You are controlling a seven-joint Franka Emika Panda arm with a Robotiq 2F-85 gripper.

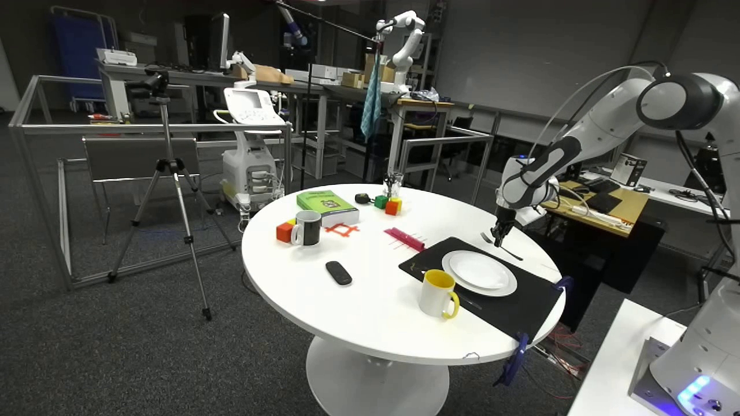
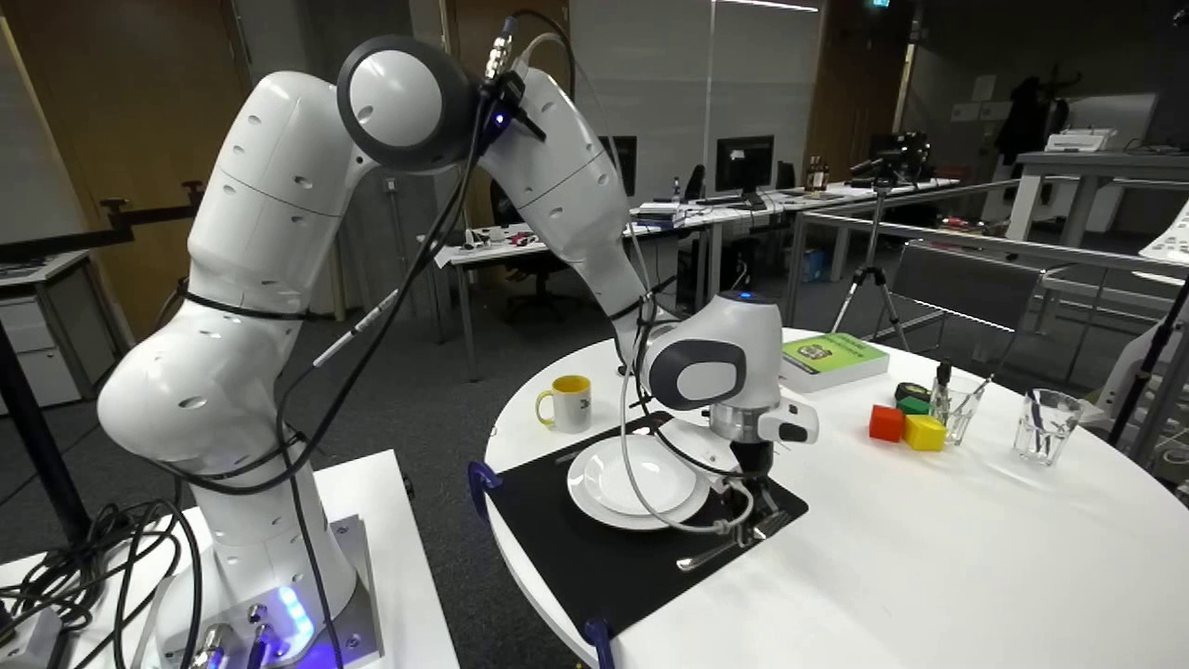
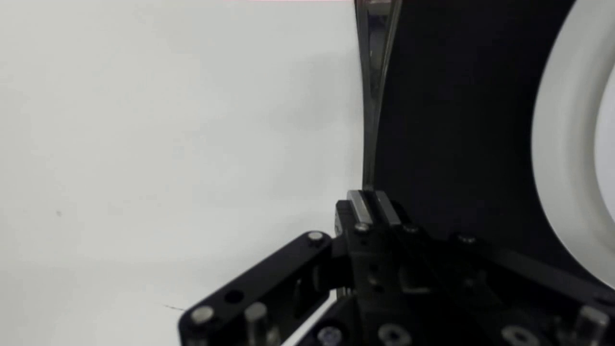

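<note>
Beyond the far edge of the black placemat [image 1: 437, 256], my gripper [image 1: 496, 243] is shut on a metal fork [image 1: 511, 254]. In exterior view 1 the tined end points left and the handle right; the fork appears raised a little. Exterior view 2 has the gripper [image 2: 758, 526] beside the mat's edge, with the fork's handle [image 2: 708, 554] reaching toward the camera. From the wrist, the closed fingertips [image 3: 358, 206] line up with the fork [image 3: 369, 115], which extends upward along the mat's border. White stacked plates [image 1: 508, 287] rest on the mat, apart from the gripper.
A yellow-rimmed mug [image 1: 431, 302] stands by the mat's near edge, close to a knife [image 1: 472, 303]. Blue clamps [image 1: 514, 360] grip the table edge. Farther off are a grey mug [image 1: 309, 229], green book [image 1: 326, 205], blocks [image 1: 392, 207] and glasses [image 2: 1045, 429].
</note>
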